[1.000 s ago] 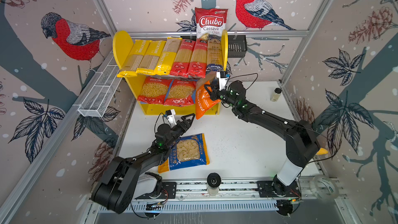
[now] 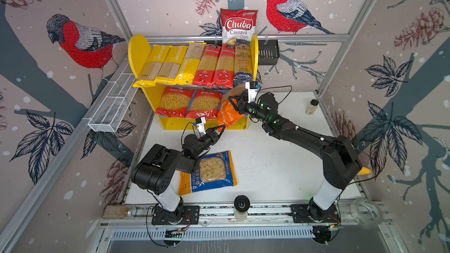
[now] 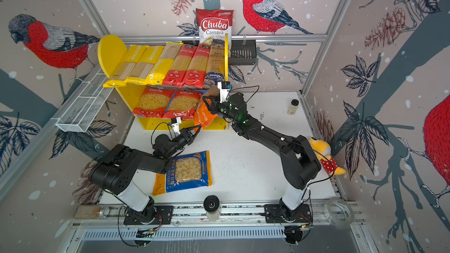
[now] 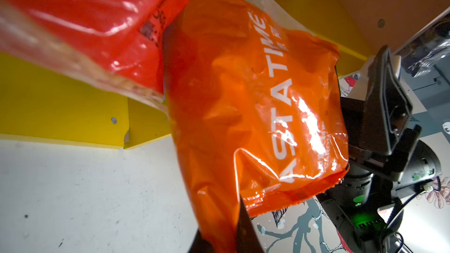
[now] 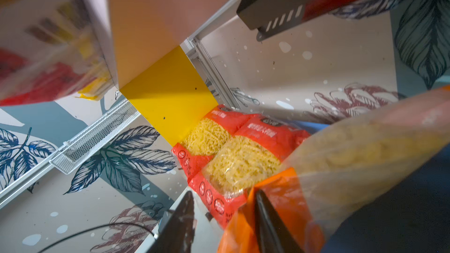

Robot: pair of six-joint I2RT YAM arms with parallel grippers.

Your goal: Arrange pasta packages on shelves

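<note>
An orange pasta bag slants out of the lower shelf's right end, beside two red pasta bags. My left gripper is shut on its hanging lower corner. My right gripper is at the bag's upper right, fingers apart in the right wrist view; whether the bag is between them is unclear. Long yellow pasta packs and red packs fill the upper shelf. A blue pasta bag lies on the table in front.
The yellow shelf unit stands at the back, a white wire basket at left. A jar and a plush toy are at the right. The table's right-centre is clear.
My left gripper has moved rightward and back to the orange bag's lower corner and closed on it. The bag's bottom has shifted slightly; my right gripper has moved little.
</note>
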